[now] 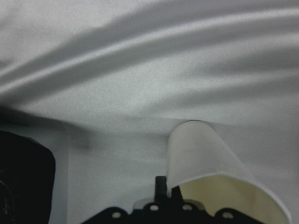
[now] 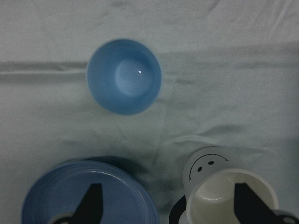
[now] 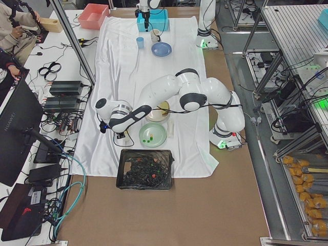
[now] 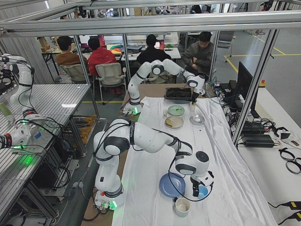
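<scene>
In the left wrist view a white paper cup (image 1: 201, 154) lies tilted at the fingers of my left gripper; whether they grip it I cannot tell. My right gripper is open above a white mug (image 2: 224, 196) with a smiling face, a blue plate (image 2: 84, 196) and a blue cup (image 2: 124, 77). A green plate (image 3: 152, 135) and a beige plate (image 4: 174, 121) with a yellow item stand near the left arm.
A black lined bin (image 3: 143, 169) stands at the near edge of the white cloth (image 3: 118, 61). A blue bin (image 3: 159, 23) is at the far end. The middle of the cloth is fairly clear.
</scene>
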